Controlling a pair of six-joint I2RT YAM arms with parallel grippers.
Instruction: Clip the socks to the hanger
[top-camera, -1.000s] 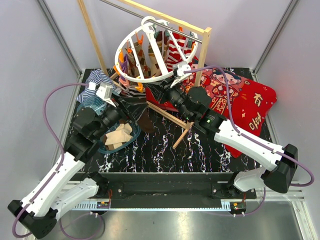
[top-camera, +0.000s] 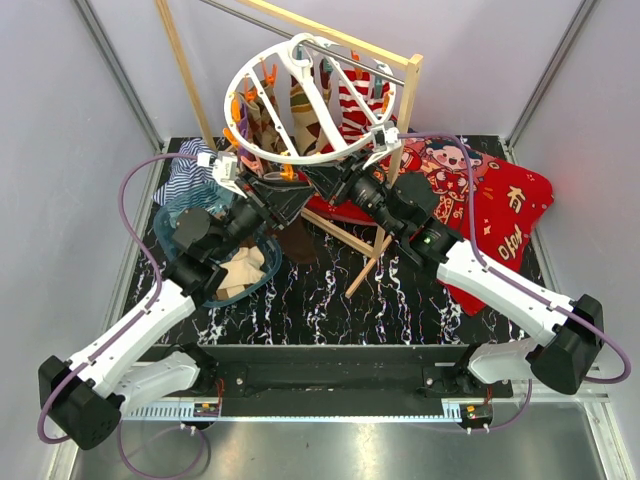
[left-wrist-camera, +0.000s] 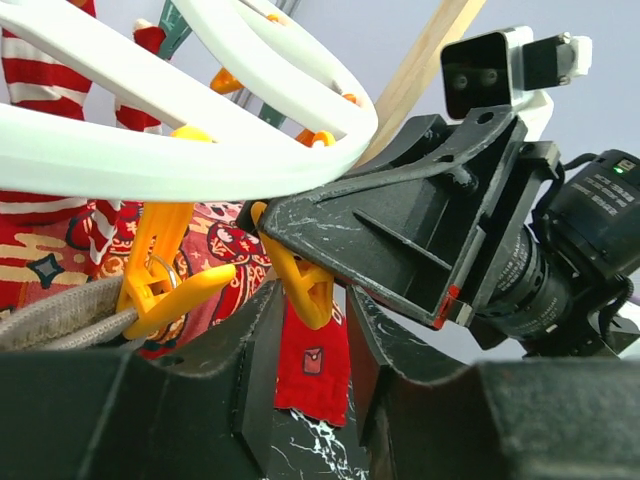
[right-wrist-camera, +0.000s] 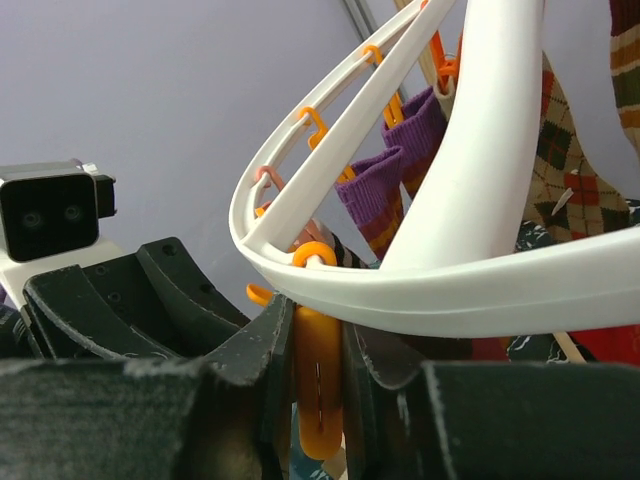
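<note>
Round white hanger (top-camera: 340, 158) with striped and patterned socks (top-camera: 355, 105) hangs from a frame. In the right wrist view, my right gripper (top-camera: 308, 172) is shut on an orange clip (right-wrist-camera: 318, 380) hanging from the white ring. The left wrist view has that clip (left-wrist-camera: 312, 300) at the right gripper's fingertips, and my left gripper, whose fingers stand apart, has the clip's lower end between their tips. To the left, another orange clip (left-wrist-camera: 160, 270) grips a grey ribbed sock (left-wrist-camera: 60, 315). A dark brown sock (top-camera: 296, 240) shows below the ring.
A blue basket (top-camera: 262, 268) holding cream socks lies under the left arm, beside a striped cloth (top-camera: 185, 170). Red cushions (top-camera: 505, 215) cover the right back. Wooden frame legs (top-camera: 360, 275) stand near the grippers; the front of the dark marbled table is clear.
My left gripper has moved right and up, from the ring's lower left to beside the right gripper. The right gripper has shifted only slightly at the ring.
</note>
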